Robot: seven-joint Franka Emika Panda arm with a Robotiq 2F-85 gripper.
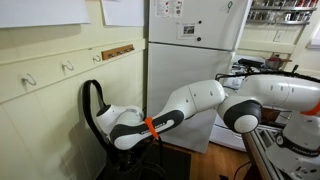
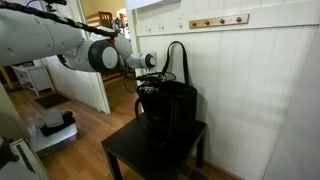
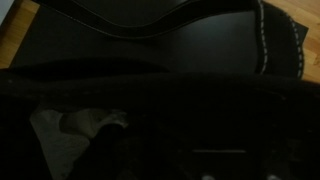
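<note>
A black tote bag (image 2: 176, 108) stands upright on a low black table (image 2: 140, 150). One of its straps (image 1: 86, 100) arches up against the wall, and another hangs down its front. My arm reaches in from the fridge side, with its gripper at the bag's mouth. Dark fabric fills most of the wrist view, where a strap with white stitching (image 3: 262, 38) curves across the top right. Something grey (image 3: 60, 142) shows at lower left, partly covered by the dark rim. The fingers are lost against the black bag, so their opening and anything between them cannot be made out.
Behind the bag, a wooden hook rail (image 2: 219, 20) runs along the pale wall. A white fridge (image 1: 180, 80) stands beyond the arm. Bare wooden floor (image 2: 105, 125) surrounds the table, and a low white box with folded grey and black cloth on it sits to its left.
</note>
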